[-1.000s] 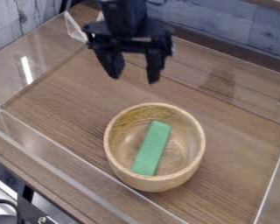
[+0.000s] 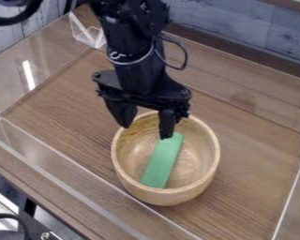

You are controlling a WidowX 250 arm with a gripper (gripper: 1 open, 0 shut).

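Note:
My black gripper (image 2: 145, 120) hangs over the back rim of a pale wooden bowl (image 2: 201, 174), its two fingers spread open with nothing visible between them. A green bar (image 2: 161, 164) lies lengthwise inside the bowl, just below and beyond the fingertips toward the front.
The bowl stands on a wooden table (image 2: 253, 131) with bare space to its left and right. Clear plastic pieces lie at the left edge and back left. A grey-blue wall runs behind, and dark equipment sits at the lower left.
My arm has come down and forward toward the bowl, so the fingers now hang over its back part. The bowl and green bar stay in place.

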